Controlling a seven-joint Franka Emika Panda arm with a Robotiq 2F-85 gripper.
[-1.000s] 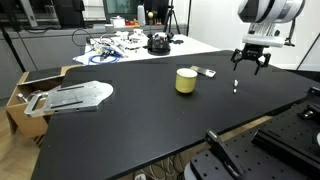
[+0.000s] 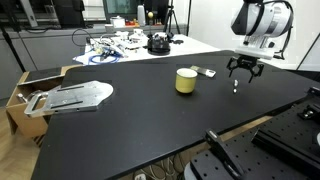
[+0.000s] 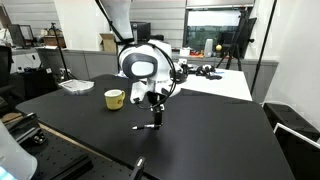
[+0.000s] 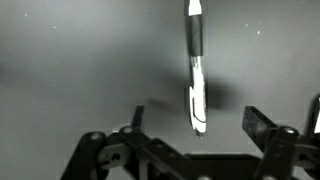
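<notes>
A slim black-and-white pen (image 4: pixel 197 85) lies on the dark table, running nearly upright through the wrist view, its white end nearer my gripper. Exterior view 1 shows the same pen (image 2: pixel 236 87) as a small light mark on the right of the table. My gripper is open, one finger on each side of the pen's line, nothing held. From exterior view 2, the gripper (image 3: pixel 155 108) hangs low over the table close to the pen (image 3: pixel 147 127). Whether its fingertips touch the table is unclear.
A yellow cup (image 2: pixel 186 82) stands left of the pen, with a small pale object (image 2: pixel 206 72) behind it. Farther left lies a silver tray-like piece (image 2: pixel 77 97). Bare table (image 2: pixel 130 120) stretches between them.
In exterior view 1, my gripper has come down toward the table and shifted slightly left, closer to the pen. Cup and pen have stayed put.
</notes>
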